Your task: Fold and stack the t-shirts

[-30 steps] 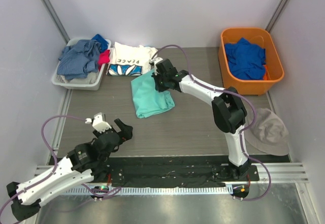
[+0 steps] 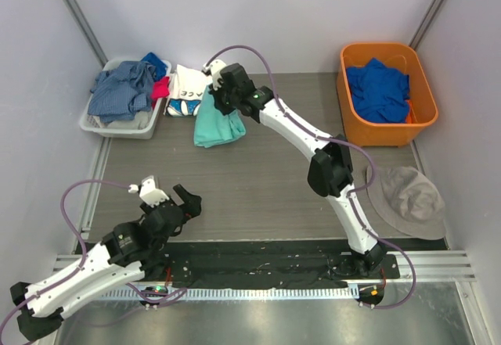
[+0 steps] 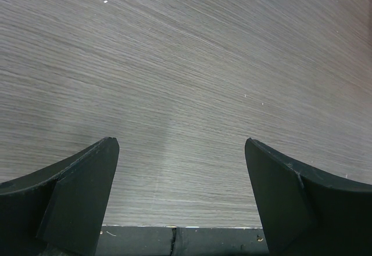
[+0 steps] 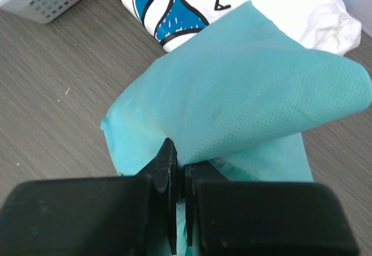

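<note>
A teal t-shirt (image 2: 217, 128), folded into a compact piece, hangs from my right gripper (image 2: 210, 109) near the back of the table. In the right wrist view the fingers are shut on the teal cloth (image 4: 232, 93), which drapes out to both sides. Just beyond it lies a folded white t-shirt (image 2: 188, 85) with a blue and black print, partly covered by the teal one in the top view. My left gripper (image 2: 188, 203) stands open over the front left of the table, bare table between its fingers.
At the back left stands a white basket (image 2: 125, 133) of mixed clothes. An orange bin (image 2: 376, 132) with blue cloth is at the back right. A grey-beige bucket hat (image 2: 407, 200) lies at the right edge. The table's middle (image 2: 250, 192) is clear.
My right gripper has carried the teal shirt back and to the left, towards the white shirt. The left arm has barely moved.
</note>
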